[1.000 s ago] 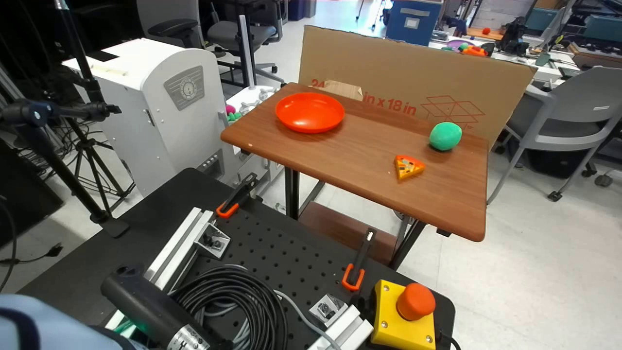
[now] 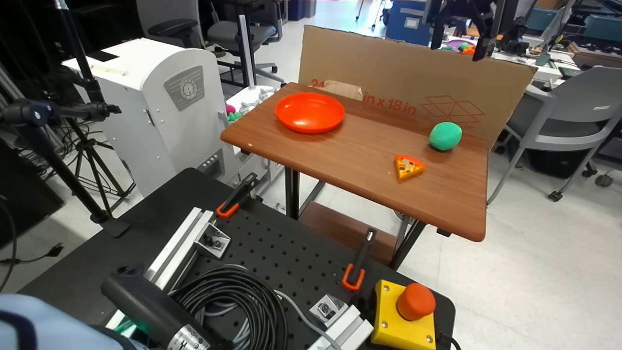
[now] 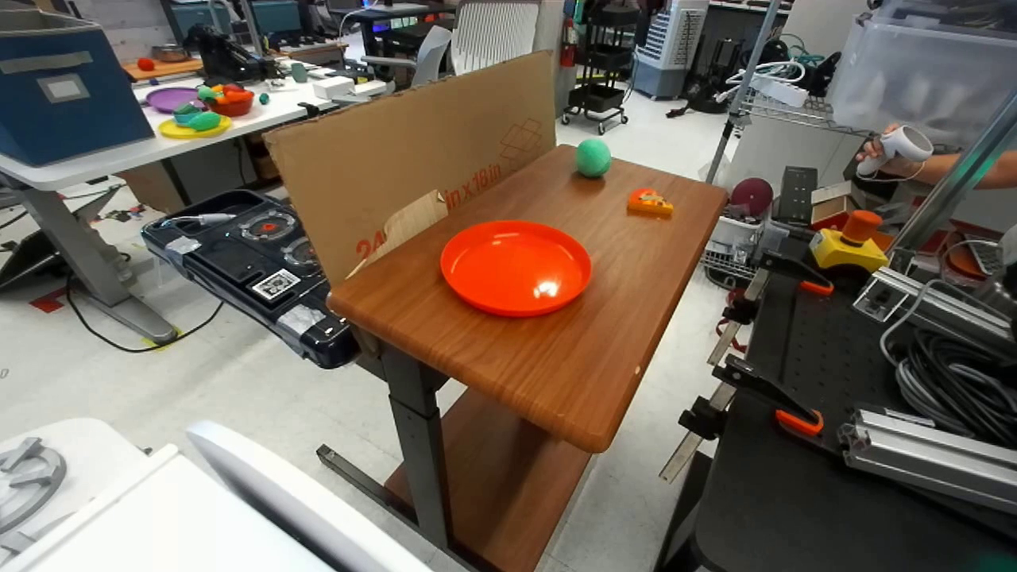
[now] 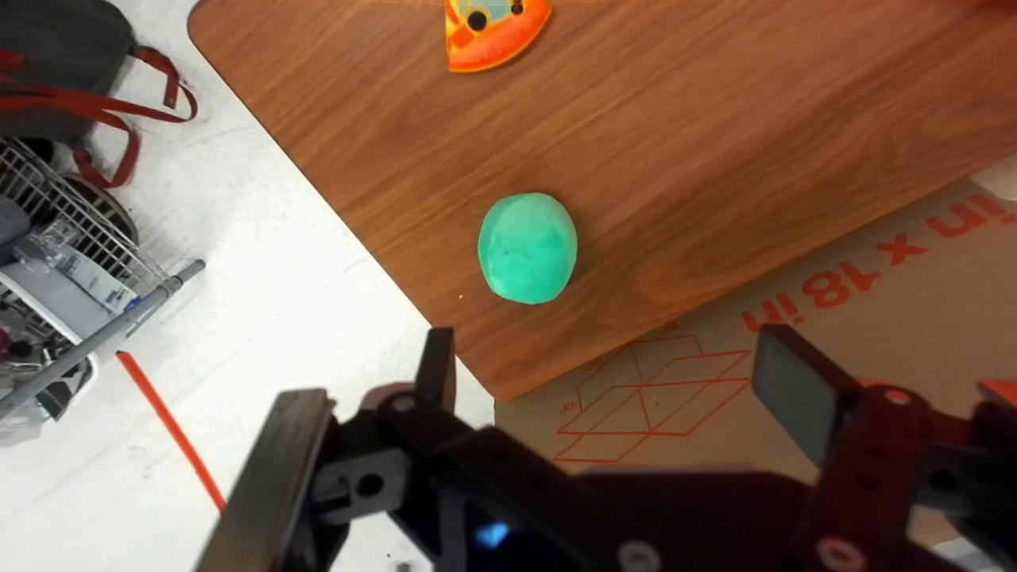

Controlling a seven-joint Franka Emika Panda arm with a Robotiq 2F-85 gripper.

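On the wooden table [image 2: 361, 148] lies a green round object [image 2: 445, 136], close to the corner by the cardboard. A toy pizza slice [image 2: 408, 167] rests a short way from it, nearer the table's front edge. The orange-red plate [image 3: 516, 268] occupies the opposite end of the tabletop. High above the cardboard, at the top of the first exterior view, hangs my gripper [image 2: 456, 51]. Its fingers are wide open and empty. In the wrist view the green object [image 4: 527, 249] appears ahead of the spread fingers [image 4: 798, 392], well below and untouched.
A cardboard panel [image 2: 373, 70] stands upright along the table's back edge. Tabletop between the plate and the slice is clear. A black bench [image 2: 274, 245] with clamps, coiled cable and a yellow stop-button box [image 2: 402, 315] stands in front, apart from the table.
My gripper has come into the top right of the first exterior view, where it was absent a second ago. The green object, slice and plate have stayed in place.
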